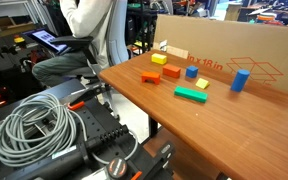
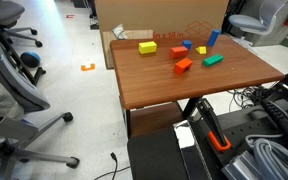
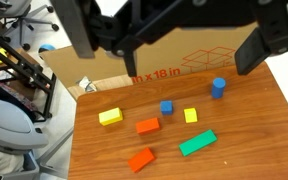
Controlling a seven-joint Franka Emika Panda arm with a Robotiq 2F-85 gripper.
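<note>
In the wrist view my gripper is open above the table, its dark fingers wide apart and nothing between them. Below and ahead lie loose blocks: a yellow block (image 3: 111,116), a red-orange block (image 3: 147,126), another orange block (image 3: 141,160), a small blue cube (image 3: 167,107), a small flat yellow piece (image 3: 190,115) and a long green block (image 3: 197,143). A blue cylinder (image 3: 218,87) stands upright near the back. All of them rest on the wooden table (image 1: 219,130), apart from one another. The gripper does not show in either exterior view.
A cardboard panel (image 1: 224,55) closes off the table's back edge. Exterior view 1 shows bare wood at the table's right and front. Coiled grey cable (image 1: 36,130) lies on the black stand beside the front edge. A chair (image 2: 24,75) stands left of the table.
</note>
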